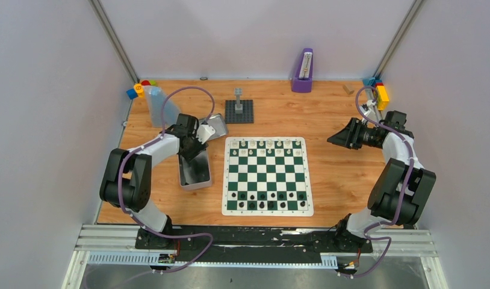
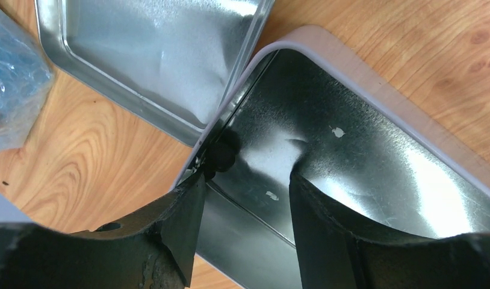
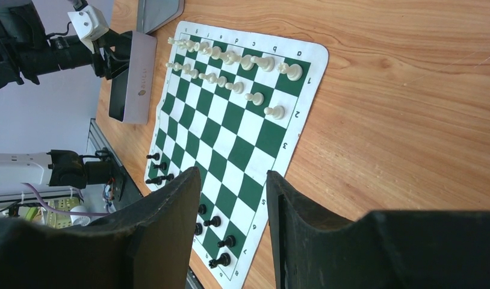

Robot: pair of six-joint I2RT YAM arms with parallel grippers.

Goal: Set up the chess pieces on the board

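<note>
A chessboard (image 1: 267, 175) carries white pieces (image 3: 274, 112) along its far rows and black pieces (image 3: 220, 261) along its near rows. At its left, my left gripper reaches open into a lilac-rimmed metal box (image 1: 194, 180). A dark piece (image 2: 220, 156) lies against the box wall by the left fingertip, not between both fingers. My right gripper hovers right of the board, apparently part open, with nothing visible between its fingers.
A shallow metal tray (image 2: 152, 48) adjoins the box; a plastic bag (image 1: 161, 108) lies behind it. A grey plate with post (image 1: 239, 117) and purple metronome (image 1: 302, 78) stand at the back. Table right of the board is clear.
</note>
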